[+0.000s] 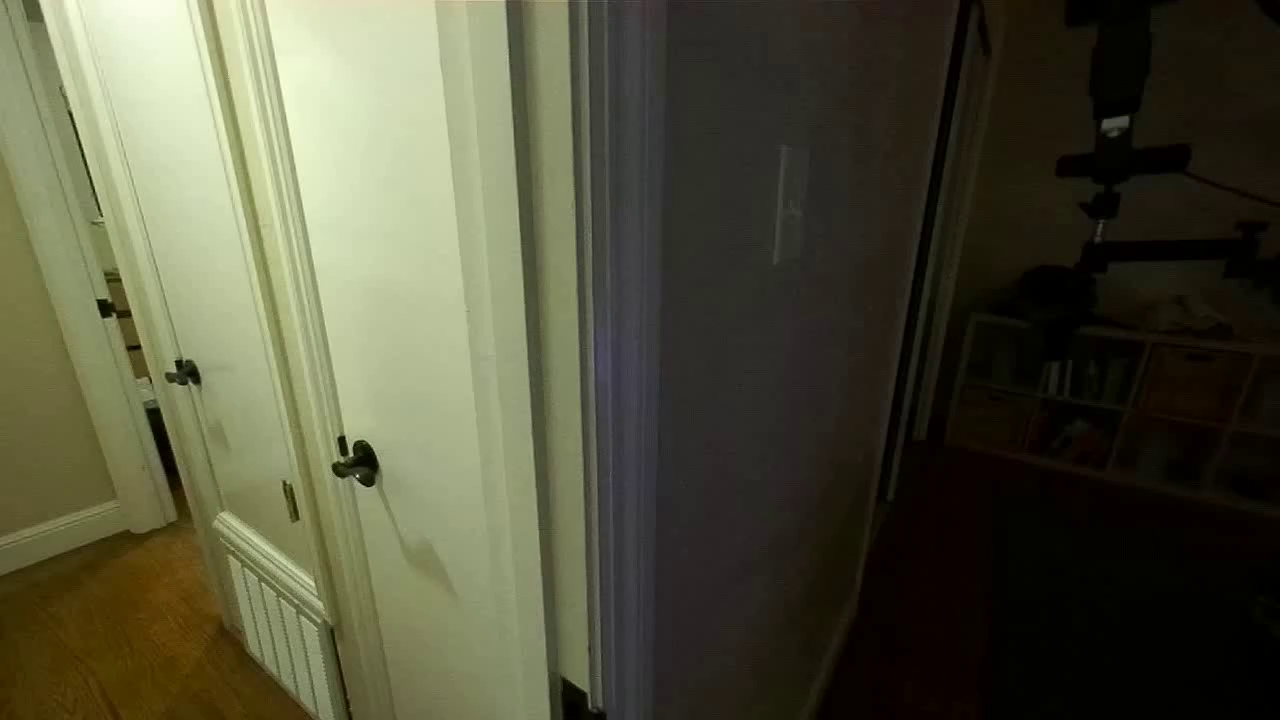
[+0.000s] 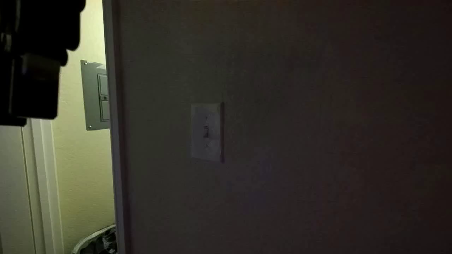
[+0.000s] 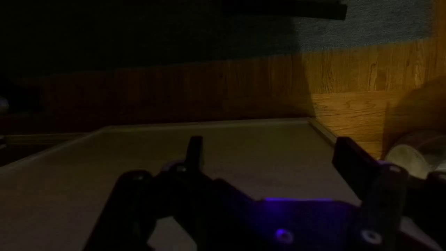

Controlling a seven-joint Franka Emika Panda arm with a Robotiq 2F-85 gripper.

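A white light switch plate (image 2: 214, 148) is mounted on the shadowed wall, near the middle of exterior view 2. Its small toggle (image 2: 206, 131) shows in the plate's centre; too dim to tell whether it is up or down. The same switch plate (image 1: 788, 206) appears edge-on in exterior view 1. In the wrist view my gripper stands open, its dark fingers wide apart with nothing between them. Bare wall lies behind it there, and no switch shows. A black part of the arm (image 2: 38, 84) fills exterior view 2's upper left, left of the switch and apart from it.
A grey electrical panel (image 2: 96, 95) hangs beyond the wall's corner. White doors (image 1: 378, 300) line the lit hallway. The room beyond is dark, with a cube shelf (image 1: 1134, 408) and black stand-like shapes (image 1: 1122, 162). Below my gripper are wood flooring (image 3: 351, 100) and a rug (image 3: 376, 25).
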